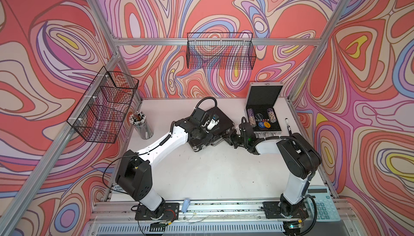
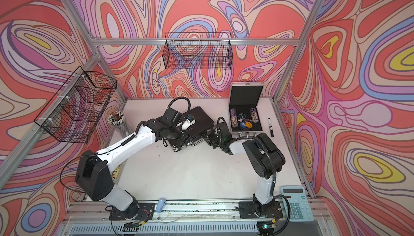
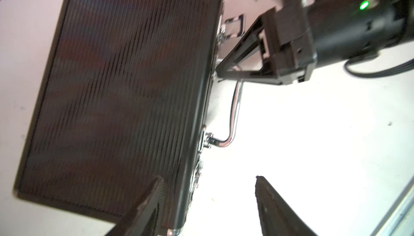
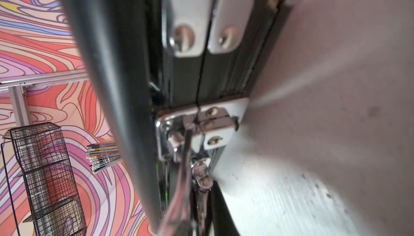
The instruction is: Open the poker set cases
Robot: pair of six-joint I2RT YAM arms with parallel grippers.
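The closed black poker case [image 3: 125, 85] lies angled on the table with its lid down. Its metal handle [image 3: 234, 111] sticks out from the front side. One latch [image 3: 235, 24] stands out from that side, while the other latch [image 3: 197, 175] lies close to it. My left gripper is over the case's near corner, fingers well apart, nothing between them. At the front side my right gripper [image 1: 229, 139] appears shut on the handle near its mount [image 4: 207, 128]; its fingertips are mostly hidden in the right wrist view. Another poker case [image 1: 264, 96] stands open with chips inside.
Brushes or pencils fill a metal holder [image 1: 144, 129] at the left. A marker [image 1: 288, 126] lies right of the open case. Wire baskets [image 1: 220, 54] hang behind. At the front of the table are a small light-blue object and, at the right, a calculator.
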